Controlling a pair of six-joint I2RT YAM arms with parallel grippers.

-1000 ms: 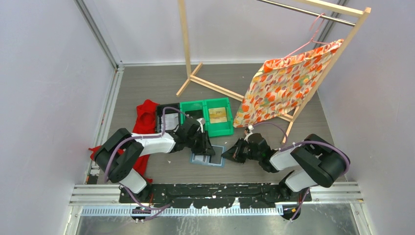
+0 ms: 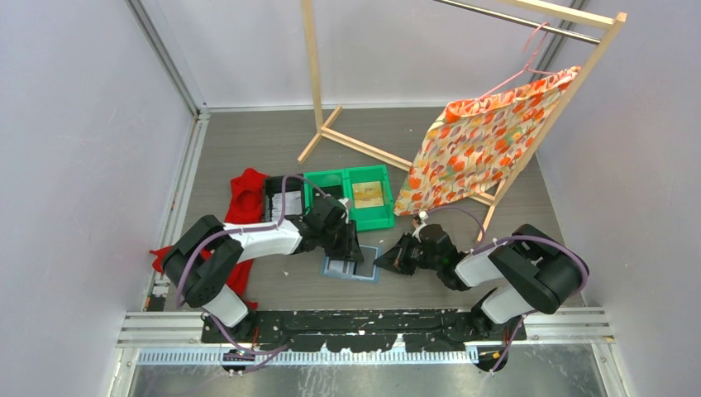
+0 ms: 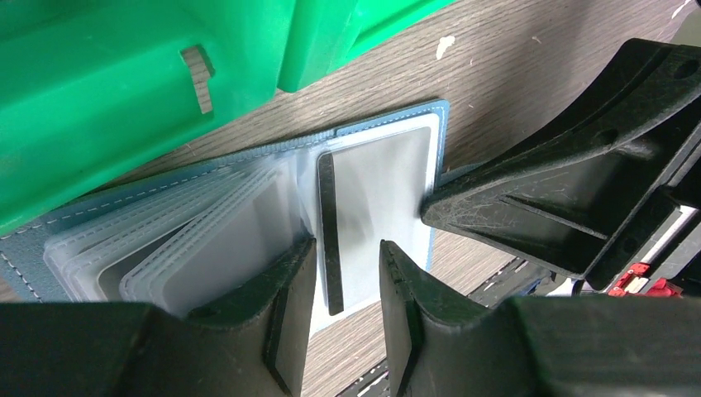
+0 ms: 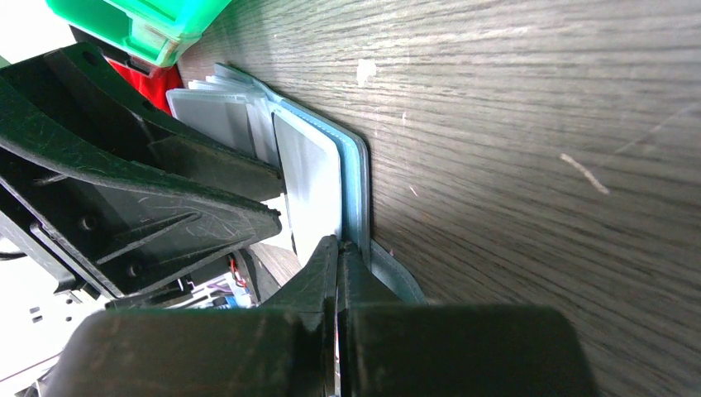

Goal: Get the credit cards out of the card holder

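Blue-edged card holder (image 3: 91, 190) lies open on the table, its clear sleeves fanned at the left in the left wrist view. A white card (image 3: 380, 186) with a black stripe shows in its right-hand pocket. Over that card my left gripper stands open, one fingertip on each side of the stripe's lower part, gripping nothing. My right gripper is shut at the holder's right edge (image 4: 354, 178). Its tips meet right at this edge; whether a thin layer lies between them is hidden.
A green two-part tray (image 2: 371, 222) stands just behind the holder, beside a black box (image 2: 283, 203). Red cloth (image 2: 246, 198) lies to the left. Patterned fabric (image 2: 488, 136) hangs from a wooden rack on the right. Bare table extends right of the holder.
My left gripper has shifted slightly to the right and toward the back over the holder. The right arm and the holder look unmoved.
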